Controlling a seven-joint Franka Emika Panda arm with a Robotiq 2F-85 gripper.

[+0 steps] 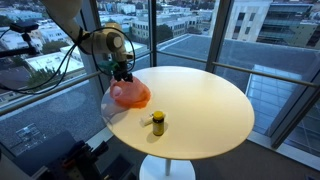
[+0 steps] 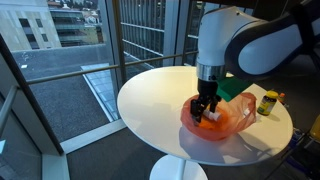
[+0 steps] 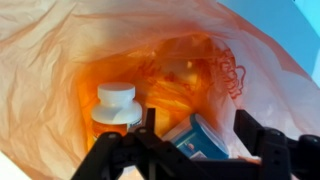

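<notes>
A translucent orange-pink plastic bag (image 1: 130,93) stands open on the left side of the round white table. My gripper points down into the bag's mouth, its fingers apart. In the wrist view, a white-capped bottle (image 3: 115,105) with an orange body is inside the bag, left of the fingers. A container with a pale, dark-edged rim (image 3: 200,138) lies tilted below the gap between my fingers; its lower part is hidden by the gripper. No grip on it shows.
A dark jar with a yellow lid (image 1: 158,123) and a yellow label stands on the table near its front edge. Close beside it is a small pale object (image 1: 147,121). The table's right and far parts are clear; windows (image 1: 270,60) surround it.
</notes>
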